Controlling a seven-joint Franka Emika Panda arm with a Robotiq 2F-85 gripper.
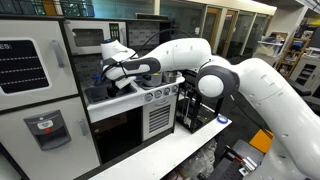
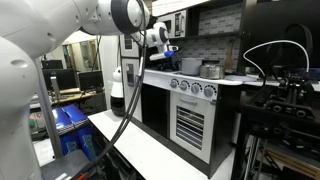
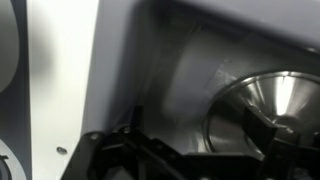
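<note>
A shiny round metal piece [image 3: 232, 105], a bowl or lid, lies in the grey sink basin [image 3: 185, 75] at the right of the wrist view. My gripper stands open over the basin, its right finger covering part of the metal piece. The left edge of the metal piece shows between the fingers. In exterior view 1 the arm reaches across the toy kitchen, bringing the gripper [image 1: 104, 82] down at the sink by the left end of the counter. The metal piece cannot be made out in either exterior view.
A metal pot [image 2: 211, 70] stands on the stove right of the sink, above the knobbed oven front [image 2: 190, 115]. A white counter strip [image 3: 55, 70] borders the basin on the left in the wrist view. A tall white cabinet stands left of the sink.
</note>
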